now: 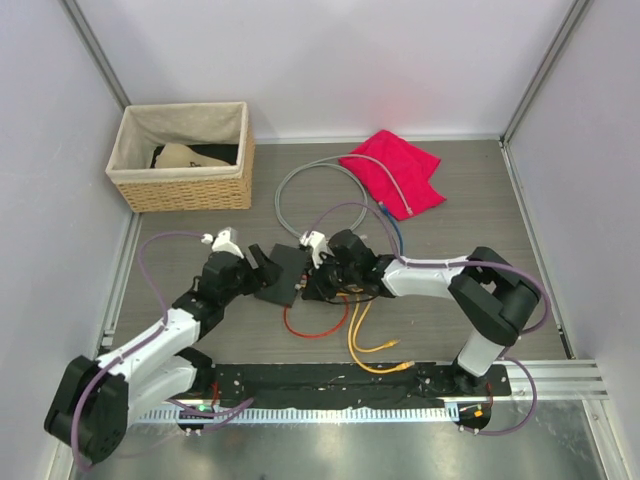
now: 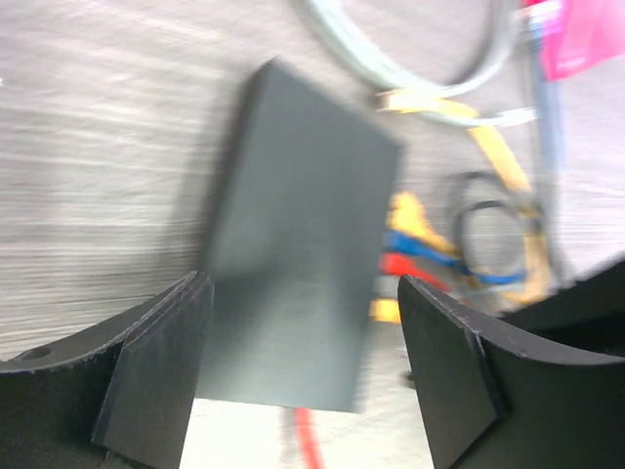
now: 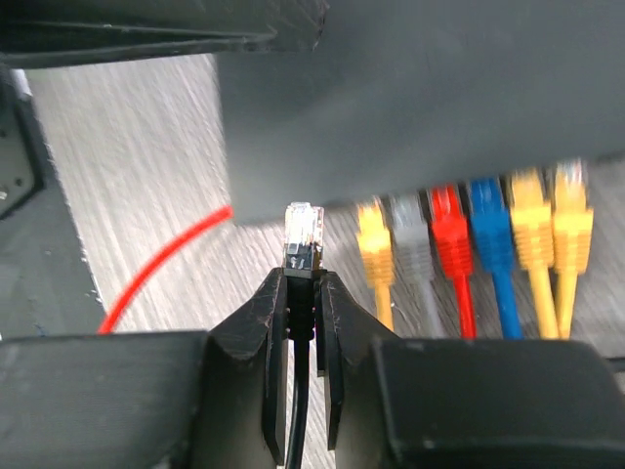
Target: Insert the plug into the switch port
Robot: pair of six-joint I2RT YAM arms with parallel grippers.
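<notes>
The dark switch box lies on the grey floor, with a row of coloured plugs [image 3: 496, 234] along its edge in the right wrist view. My right gripper is shut on a black cable, its clear plug [image 3: 304, 230] pointing at the box edge, left of the yellow plug [image 3: 375, 244]; whether it touches cannot be told. My left gripper stands open near the box, nothing visibly between its fingers.
A wicker basket [image 1: 180, 190] stands at back left. A red cloth [image 1: 390, 170] and grey cable coil lie at the back. Yellow cables [image 1: 385, 368] lie in front. White walls bound the area.
</notes>
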